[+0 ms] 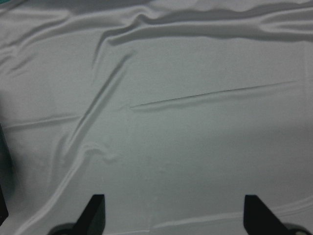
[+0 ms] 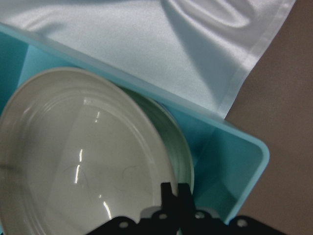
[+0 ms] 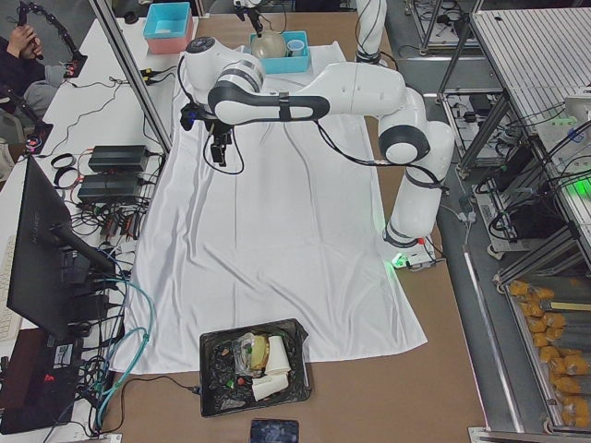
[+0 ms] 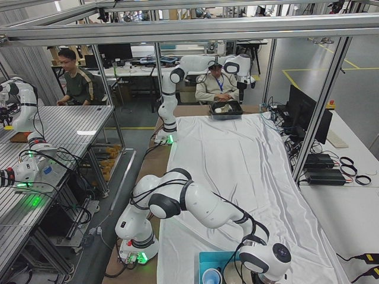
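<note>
In the right wrist view a cream plate (image 2: 83, 142) is tilted over a pale green dish (image 2: 176, 144) in a light blue bin (image 2: 234, 152). My right gripper is shut on the plate's rim. The camera left view shows the plate (image 3: 270, 46) and bin (image 3: 286, 65) at the cloth's far end, beside a blue cup (image 3: 295, 47). My left gripper stands open over the bare white cloth (image 1: 195, 147), nothing between its fingers.
A black tray (image 3: 212, 388) with bagged items and white pieces sits at the near end. Monitors (image 3: 42, 254) and cables line one side, a metal-topped table (image 3: 522, 65) the other. The middle of the cloth is clear.
</note>
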